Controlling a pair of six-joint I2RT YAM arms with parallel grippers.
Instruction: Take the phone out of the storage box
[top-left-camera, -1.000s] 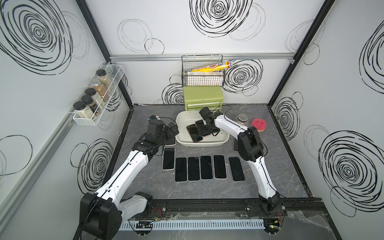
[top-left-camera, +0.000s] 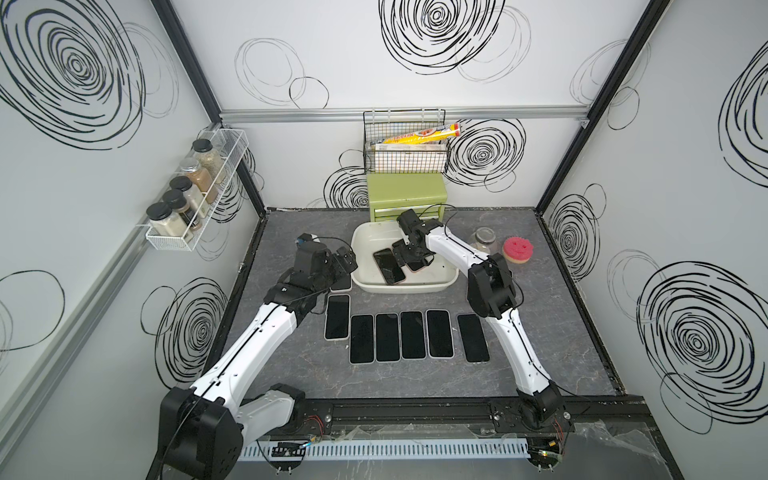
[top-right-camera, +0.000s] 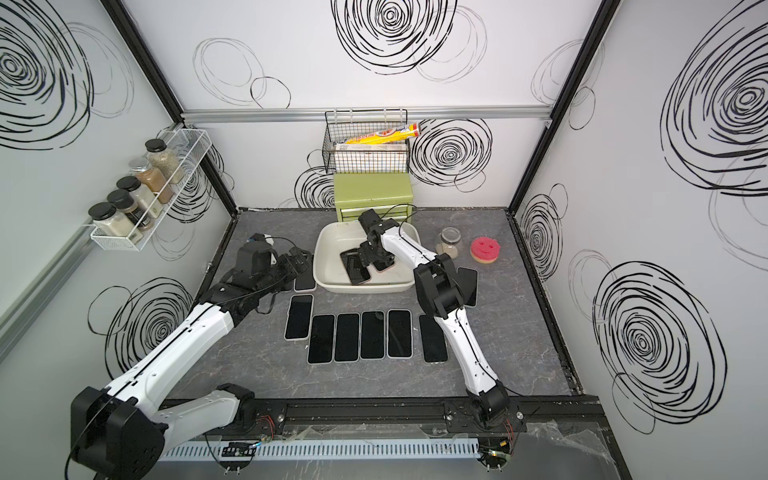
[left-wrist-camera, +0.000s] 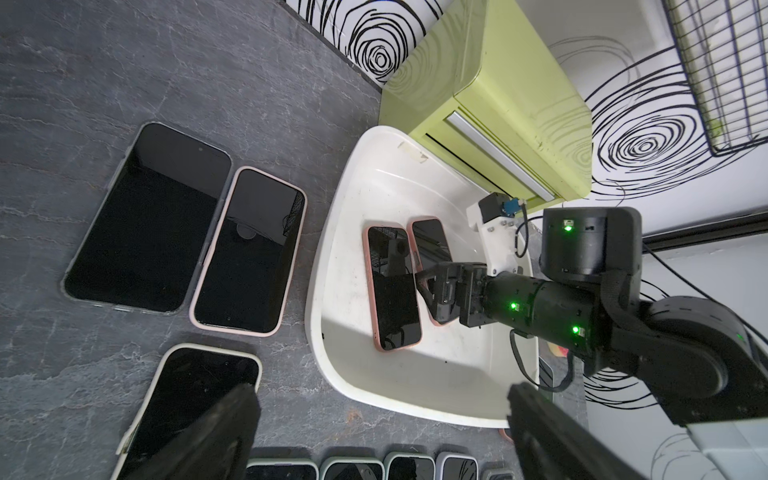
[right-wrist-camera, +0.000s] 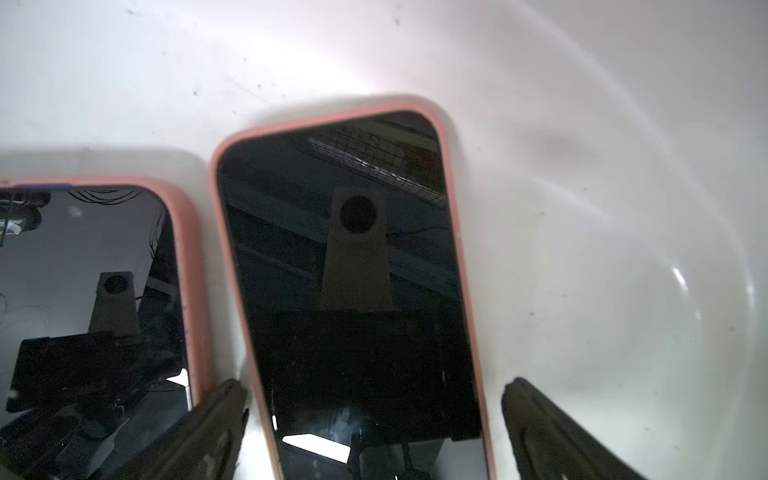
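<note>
The white storage box (left-wrist-camera: 344, 352) holds two pink-cased phones. In the right wrist view one phone (right-wrist-camera: 352, 272) lies between the spread fingers of my right gripper; the other phone (right-wrist-camera: 88, 304) is at its left. In the left wrist view that gripper's body covers part of the right-hand phone (left-wrist-camera: 432, 244), beside the left-hand phone (left-wrist-camera: 392, 292). My left gripper (top-left-camera: 344, 257) hangs open at the box's left edge, nothing between its fingers.
Several phones (top-left-camera: 413, 334) lie on the grey table in front of and beside the box. A green cabinet (top-left-camera: 406, 190) stands behind it, and a jar (top-right-camera: 449, 240) and pink sponge (top-right-camera: 485, 249) are to the right.
My right arm has shifted slightly left and upward in the top left view, over the box. The left arm and the phones look unchanged.
</note>
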